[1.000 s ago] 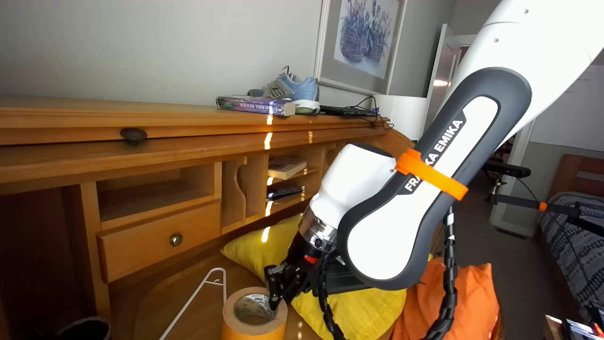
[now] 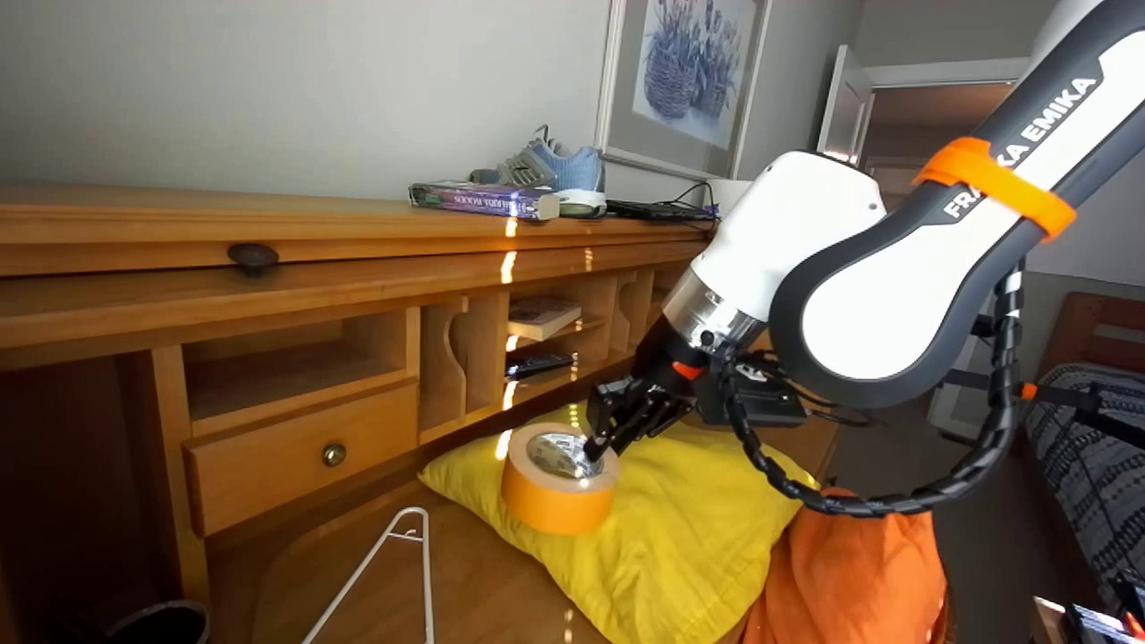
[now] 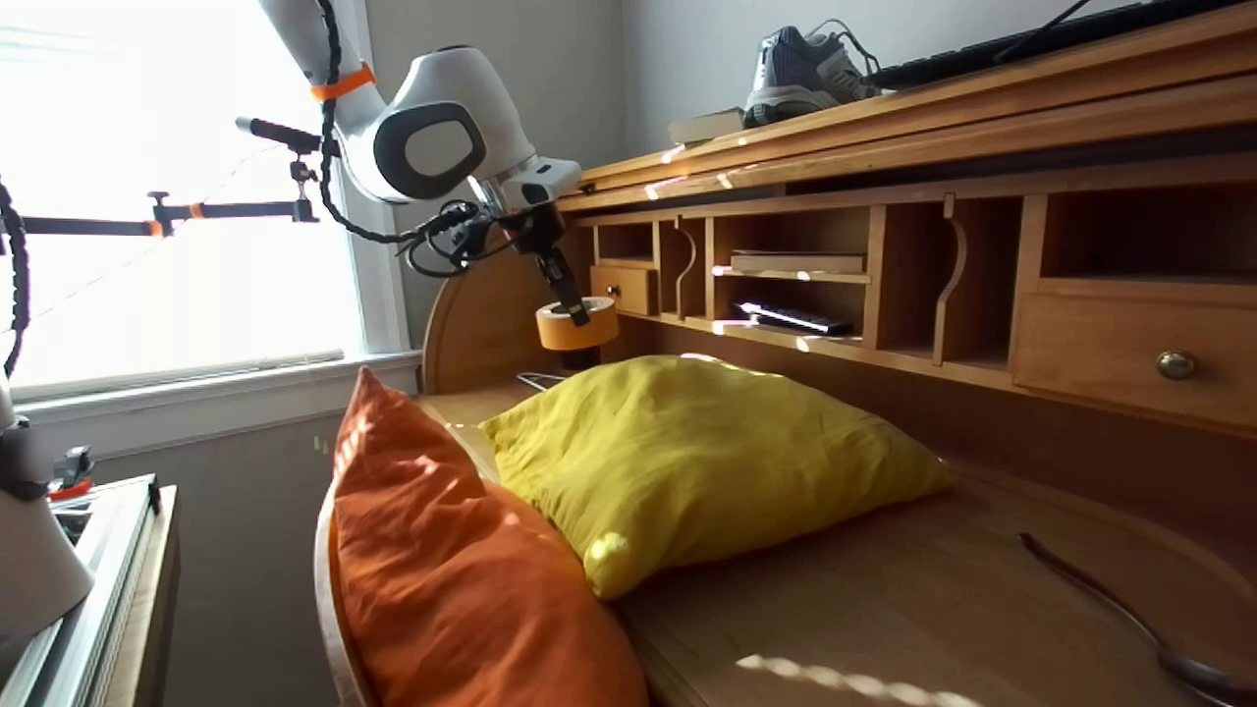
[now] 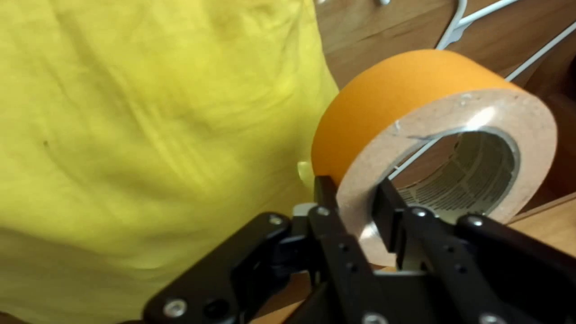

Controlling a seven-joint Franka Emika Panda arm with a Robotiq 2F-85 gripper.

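An orange roll of tape [image 2: 555, 503] is held in the air by my gripper, which is shut on its ring wall. One finger [image 4: 387, 208] reaches inside the cardboard core and the other presses the outer orange side. In exterior view 2 the roll [image 3: 577, 328] hangs above the desk, beyond the far end of the yellow pillow [image 3: 707, 448]. The wrist view shows the roll [image 4: 410, 102] tilted, with the yellow pillow [image 4: 162, 135] below and to its left.
An orange pillow [image 3: 471, 566] lies along the desk's edge. A white hanger [image 2: 424, 558] rests on the desktop left of the yellow pillow. Cubbies and a small drawer [image 2: 306, 453] line the back. A dark spoon [image 3: 1096, 589] lies near exterior view 2's right side.
The arm has lifted the tape roll up and toward the back right, from near the front of the desk to in front of the yellow pillow in exterior view 1. The gripper still holds it.
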